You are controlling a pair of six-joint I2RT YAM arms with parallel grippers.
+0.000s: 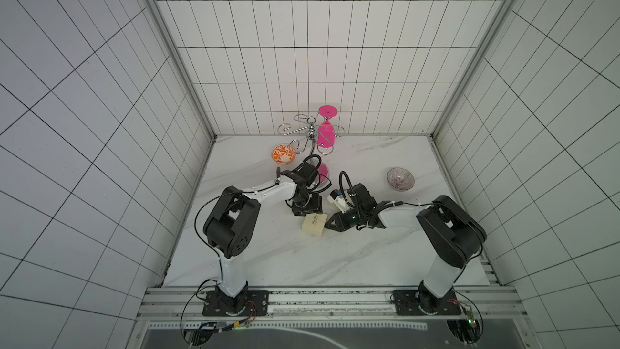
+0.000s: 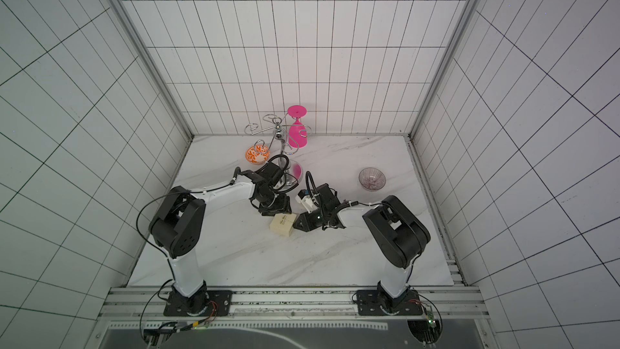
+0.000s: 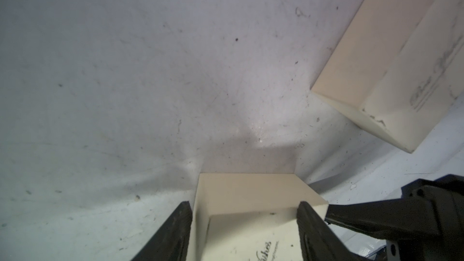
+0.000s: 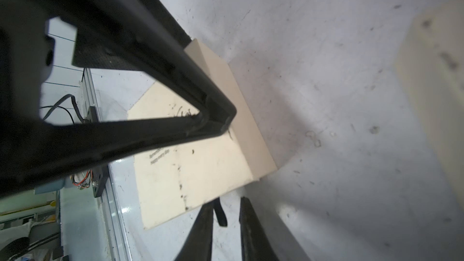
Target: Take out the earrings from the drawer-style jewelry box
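Observation:
A cream box with printed lettering (image 1: 314,225) lies on the marble table, front middle. My left gripper is shut on it, its fingers on either side in the left wrist view. My right gripper (image 2: 302,225) is at the box's right side; in the right wrist view its fingers (image 4: 249,232) point at a small black strap (image 4: 220,212) under the box's edge, with a narrow gap between them. A second cream box piece (image 3: 381,58) lies apart, behind and to the right. No earrings are visible.
An orange bowl (image 1: 283,153), a metal stand (image 1: 312,130), an upside-down pink goblet (image 1: 326,134) and a pink dish (image 1: 322,172) are at the back. A glass bowl (image 1: 400,179) stands at the right. The front of the table (image 1: 361,265) is otherwise clear.

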